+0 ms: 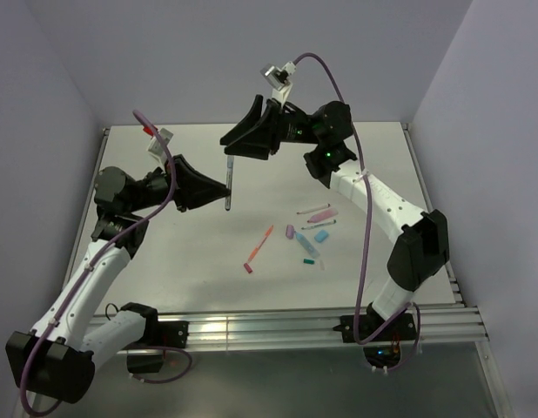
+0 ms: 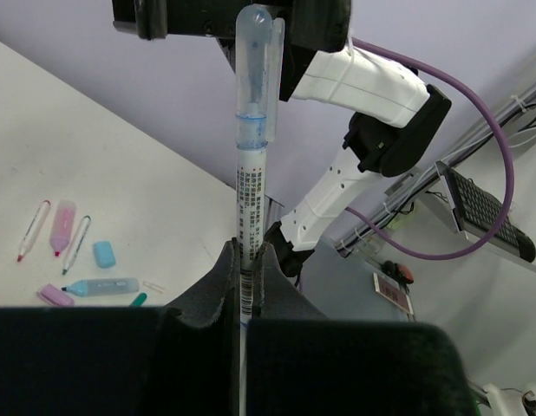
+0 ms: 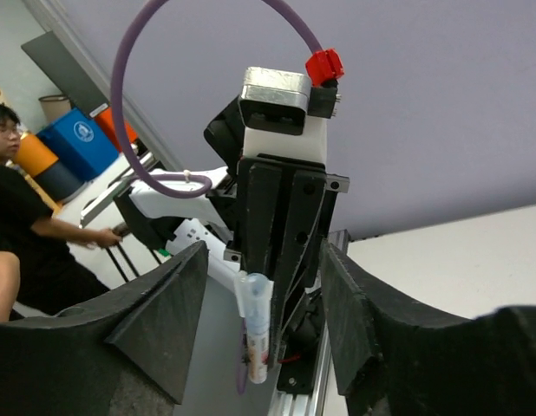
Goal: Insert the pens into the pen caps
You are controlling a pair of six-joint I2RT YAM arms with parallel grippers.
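Observation:
My left gripper point(image 1: 225, 193) is shut on an upright white pen point(image 2: 251, 199), which has a clear, blue-tinted cap point(image 2: 251, 69) on its top end, seen closely in the left wrist view. My right gripper point(image 1: 243, 135) hangs just above the capped pen with fingers parted; in the right wrist view nothing is held between them and the pen stands beyond in the gap. On the table lie an orange pen point(image 1: 260, 245), thin pens point(image 1: 313, 210), a pink marker point(image 1: 323, 215), a blue marker point(image 1: 306, 245) and small caps point(image 1: 247, 268).
The white table point(image 1: 164, 261) is clear at left and back, with metal rails along its edges and walls around. A person point(image 3: 25, 225) is visible beyond the table in the right wrist view.

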